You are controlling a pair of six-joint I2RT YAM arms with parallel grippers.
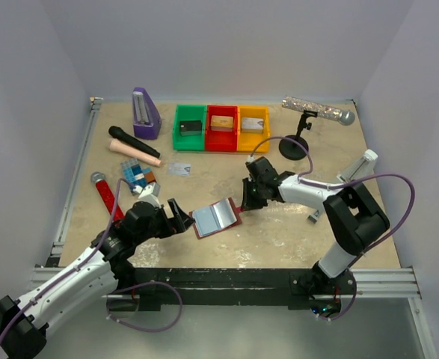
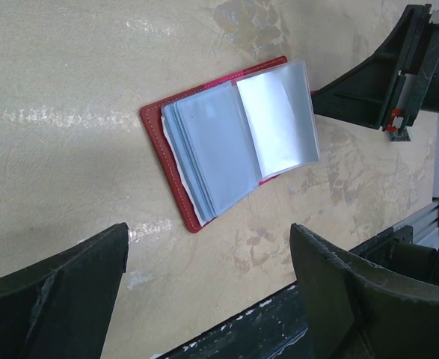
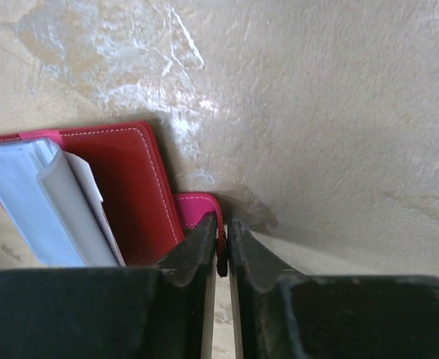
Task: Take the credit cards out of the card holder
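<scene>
The card holder (image 1: 215,218) lies spread open on the table between my grippers, red-edged with pale bluish sleeves (image 2: 208,146). A raised clear sleeve with a white insert (image 2: 268,123) shows on its right half. At its right edge a small red strap (image 3: 195,206) bends up between the right gripper's fingertips. My right gripper is drawn closely together on that strap, low over the table. To the left of the holder, my left gripper (image 1: 179,217) stands open and empty, its fingers (image 2: 77,292) apart from the holder. No separate credit card is distinguishable inside the sleeves.
Green (image 1: 179,142), red (image 1: 220,142) and yellow (image 1: 252,143) bins at the back hold small items. A clear card-like piece (image 1: 179,168) lies in front of them. Microphones and a purple object (image 1: 145,116) stand left; a black stand (image 1: 294,147) is back right. The table's right front is clear.
</scene>
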